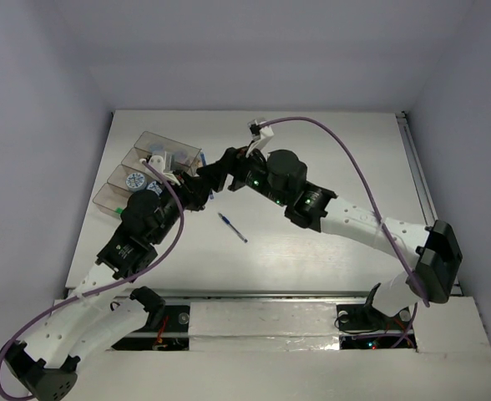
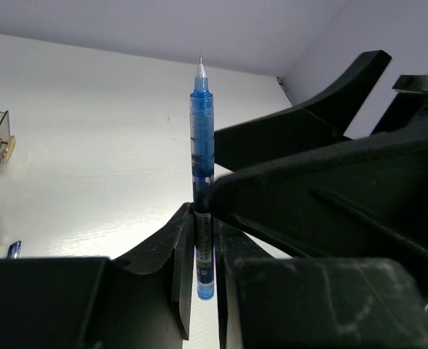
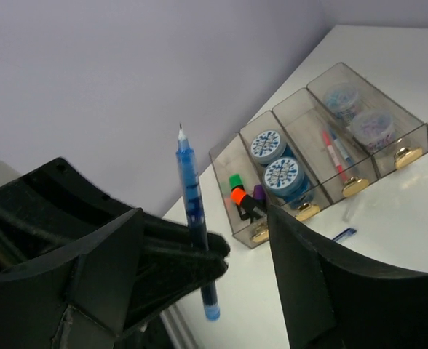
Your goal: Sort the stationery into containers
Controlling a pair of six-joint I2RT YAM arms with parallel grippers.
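Observation:
Shut on a blue pen (image 2: 202,138), my left gripper grips its lower half. The pen stands upright in the left wrist view, its fine tip free at the top. My right gripper is open, its fingers (image 3: 101,280) on either side of the pen and the left fingertips in the right wrist view. From the left wrist view, the right fingers reach in close beside the pen; contact is unclear. A clear organizer (image 3: 308,87) holds markers (image 3: 247,200), lidded jars (image 3: 283,174) and slim red and blue pens (image 3: 334,153) in separate compartments.
Another blue pen (image 1: 232,227) lies on the table in front of the grippers. The table's right and back areas (image 1: 346,150) are clear. Both arms meet near the organizer's right edge, partly covering it from above.

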